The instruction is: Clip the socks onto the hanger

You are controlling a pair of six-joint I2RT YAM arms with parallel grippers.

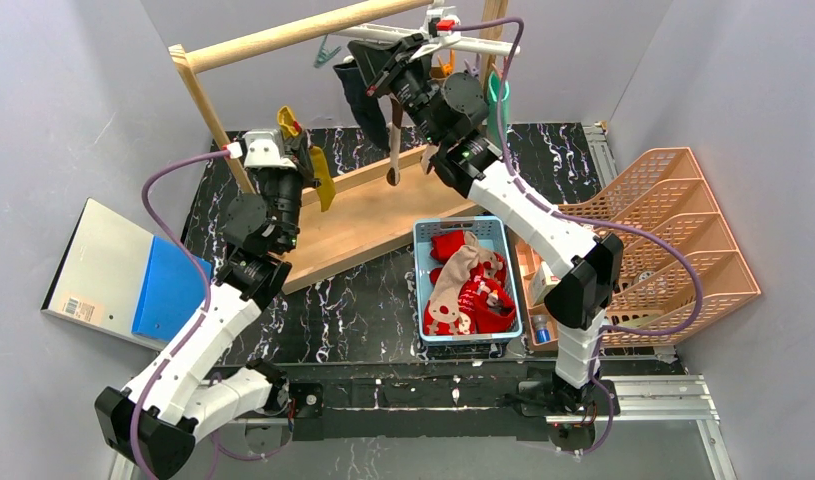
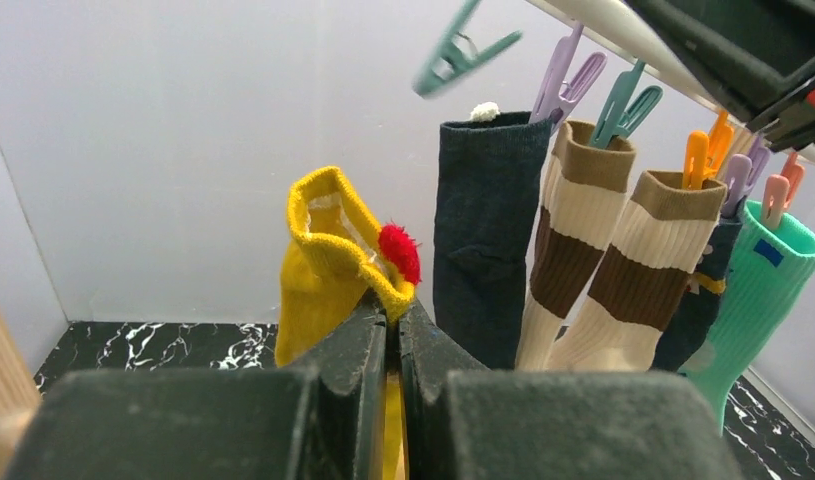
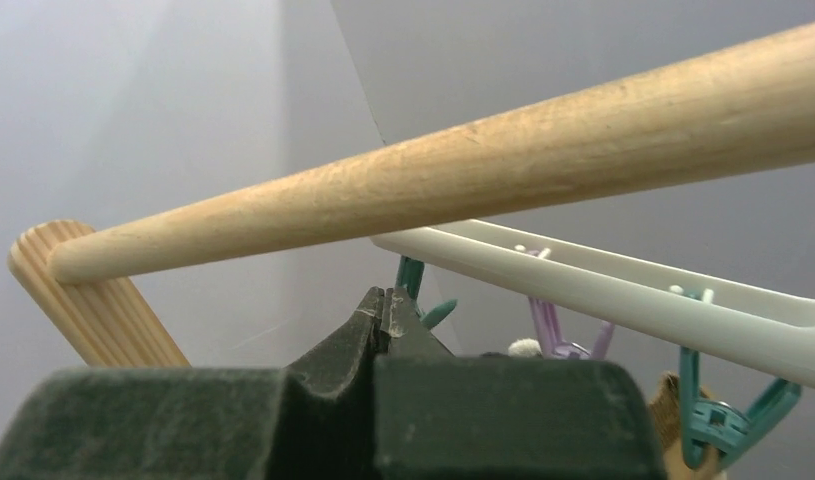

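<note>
A yellow sock [image 2: 318, 280] with a red tip hangs upright from my left gripper, which is shut on it, left of the hanging socks. An empty teal clip [image 2: 453, 60] hangs above, to its right. On the white hanger [image 3: 603, 290], a dark sock [image 2: 488, 230], striped socks [image 2: 633, 280] and a green sock [image 2: 753, 300] are clipped by coloured pegs. My right gripper is shut with nothing between its fingertips, near the hanger and below the wooden bar in its wrist view.
A wooden rack bar [image 1: 283, 36] spans above a wooden tray [image 1: 323, 255]. A blue basket [image 1: 420, 310] of red socks sits front centre, with an orange organiser [image 1: 683, 240] at right and folders [image 1: 113, 270] at left.
</note>
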